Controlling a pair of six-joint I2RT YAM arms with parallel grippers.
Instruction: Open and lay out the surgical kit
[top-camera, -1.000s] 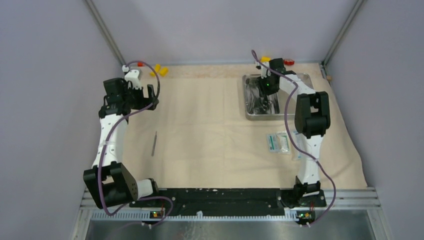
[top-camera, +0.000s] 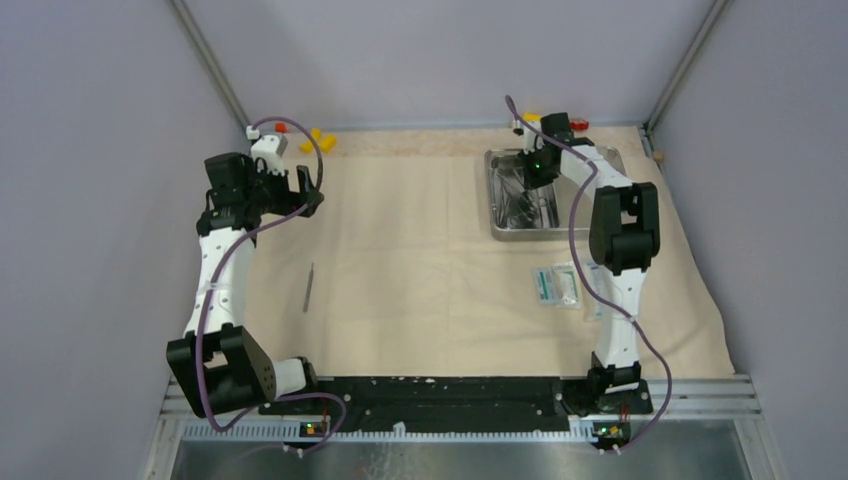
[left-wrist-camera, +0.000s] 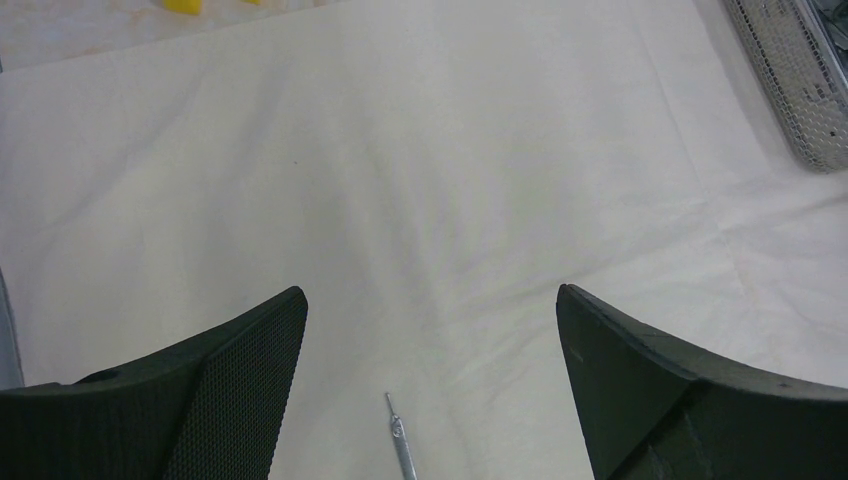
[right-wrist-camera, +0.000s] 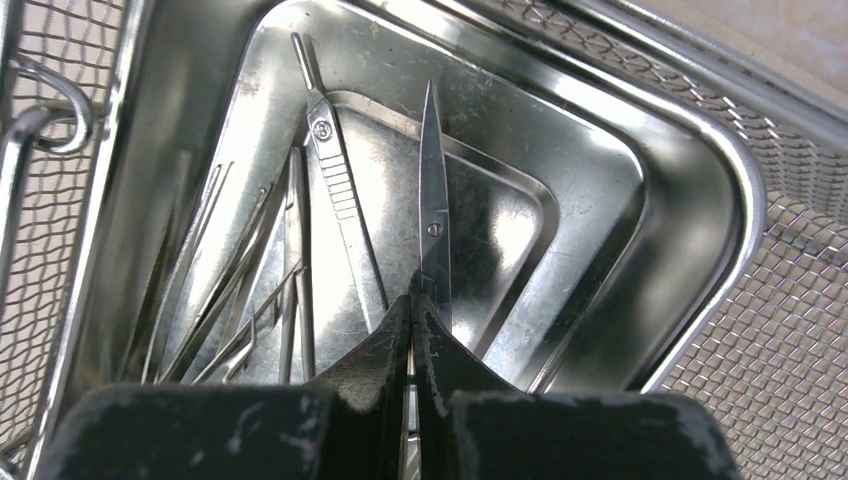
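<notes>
In the right wrist view, the scissors (right-wrist-camera: 434, 190) lie in the metal tray (right-wrist-camera: 748, 215), blades pointing away. A flat scalpel handle (right-wrist-camera: 340, 190) rests to their left, slanted and apart at its tip. Over the scissors, my right gripper is shut, fingertips together with nothing seen between them; both instruments lie outside the fingers. The scissors' rings are mostly hidden by the gripper. More thin instruments (right-wrist-camera: 295, 250) crowd the tray's left side. My left gripper stands open and empty above the drape, where another slim handle (left-wrist-camera: 402, 445) lies.
Wire mesh (right-wrist-camera: 780, 300) surrounds the tray. Packaged supplies (top-camera: 567, 286) lie on the drape in front of it. Yellow pieces (top-camera: 320, 141) sit at the back left. The drape's middle (top-camera: 410, 260) is clear.
My right gripper has closed over the scissors in the tray without catching them. The scalpel handle's tip has swung left, away from the scissors.
</notes>
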